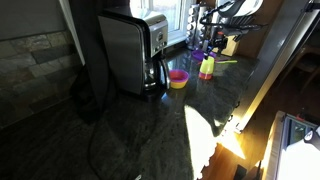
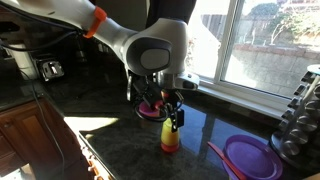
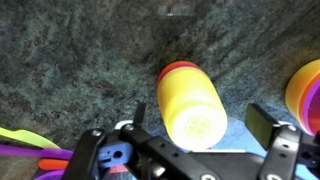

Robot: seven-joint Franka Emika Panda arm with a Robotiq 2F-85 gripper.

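Observation:
A yellow bottle (image 3: 193, 108) with a pale rounded top and a red base stands upright on the dark counter. In the wrist view it lies below and between the fingers of my gripper, which is open with visible gaps on both sides. The second exterior view has the gripper (image 2: 168, 108) just above the bottle (image 2: 171, 141), whose upper part is partly hidden. From the first exterior view, the same bottle (image 1: 207, 68) appears right of the bowls, under the arm.
Nested yellow and pink bowls (image 1: 178, 78) sit near the coffee maker (image 1: 138, 50). A purple plate (image 2: 262, 158) with a red utensil lies by the window, near a spice rack (image 2: 299, 115). Colourful utensils (image 3: 35, 152) are at the wrist view's left. The front counter is mostly clear.

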